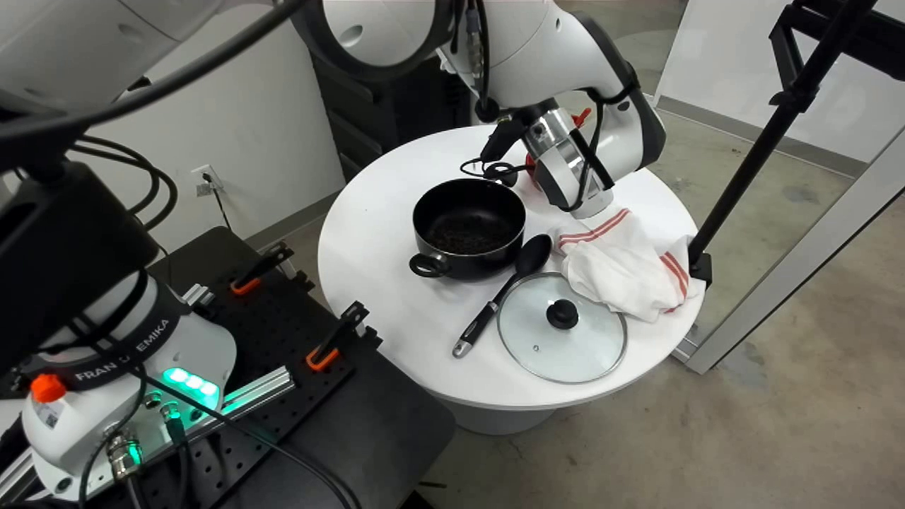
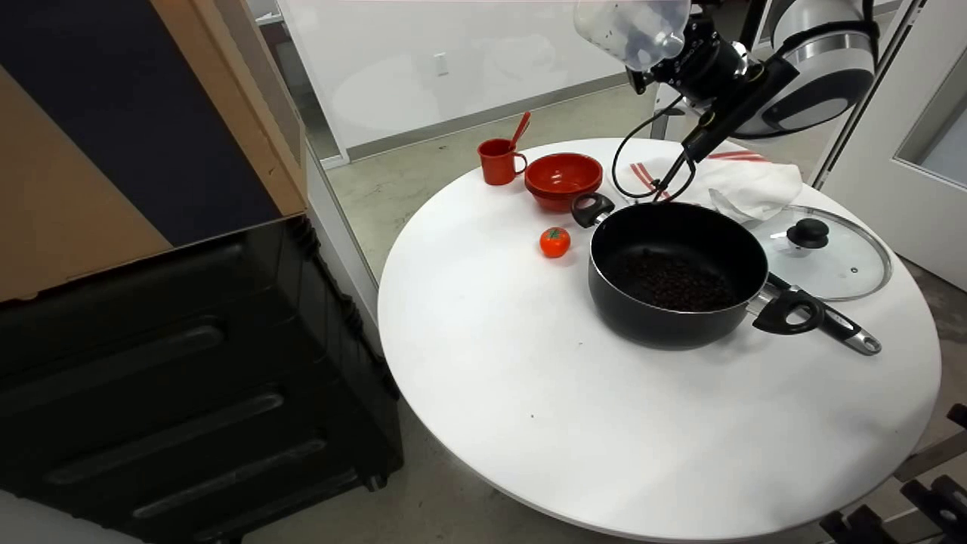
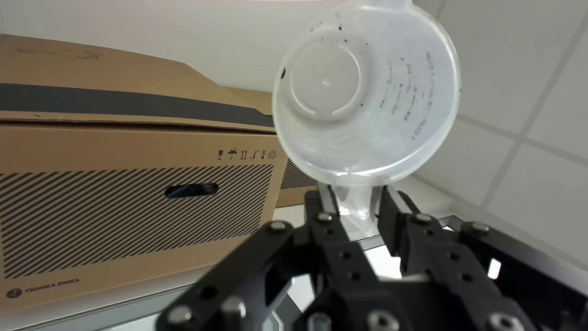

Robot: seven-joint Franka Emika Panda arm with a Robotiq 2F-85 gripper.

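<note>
In the wrist view my gripper is shut on the handle of a clear plastic measuring cup (image 3: 380, 105). The cup's mouth faces the camera, and only a few dark specks cling to its inside. From exterior view 2, the cup (image 2: 634, 32) is held high above the back of the table, its lower part in front of the wall. A black pot (image 2: 680, 317) stands below and nearer, with dark beans (image 2: 675, 279) spread over its bottom. In exterior view 1 the arm hides the cup almost wholly.
Beside the pot lie a black spoon (image 1: 500, 301), a glass lid (image 1: 543, 339) and a white towel (image 1: 619, 267). Red bowls (image 2: 563, 177), a red mug (image 2: 498, 163) and a tomato (image 2: 554, 242) sit at the far side. The table's front left (image 2: 508, 381) is bare.
</note>
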